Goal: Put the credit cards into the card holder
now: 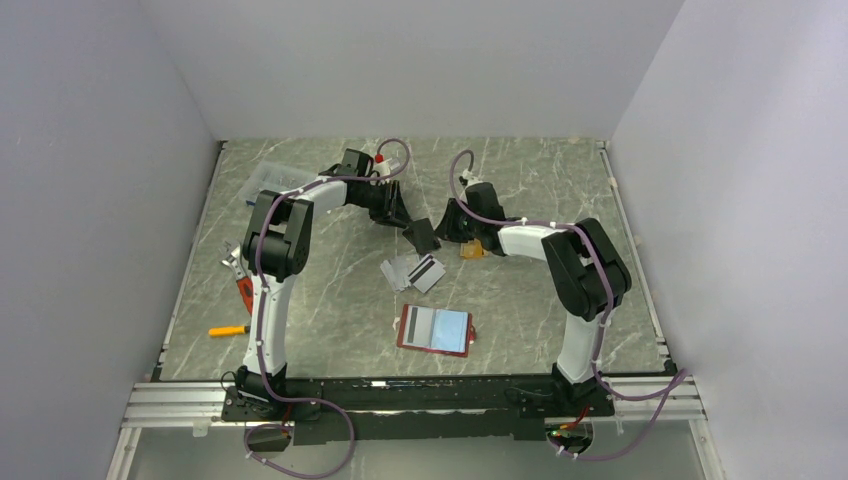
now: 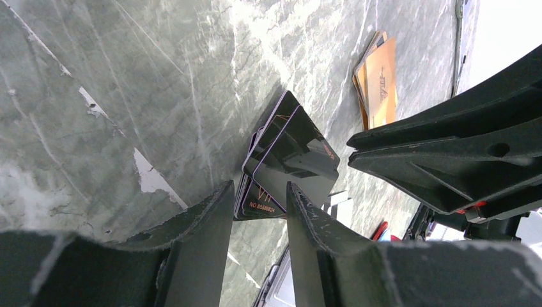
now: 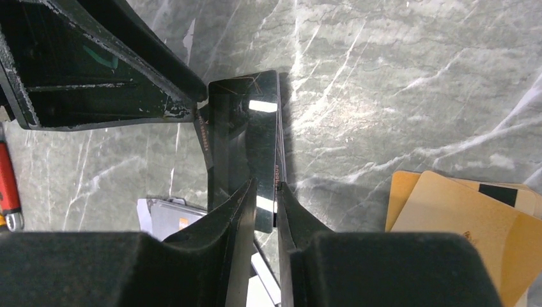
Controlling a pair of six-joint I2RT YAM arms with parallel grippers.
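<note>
A small fanned stack of black cards [image 2: 294,153] lies on the marble table between my grippers. My left gripper is low at one edge of the stack, its fingertips part open, with the cards just beyond them. My right gripper is at the other side, its narrowly parted tips at the stack's long edge; whether it pinches a card cannot be told. Silver and white cards [image 1: 425,273] lie just in front, orange cards [image 3: 473,236] to the right. The open card holder [image 1: 450,330] lies near the front edge.
A clear plastic box [image 1: 268,178] is at the back left, partly under my left arm. Tools with red and yellow handles [image 1: 228,330] lie along the left side. The front middle left and back right are free.
</note>
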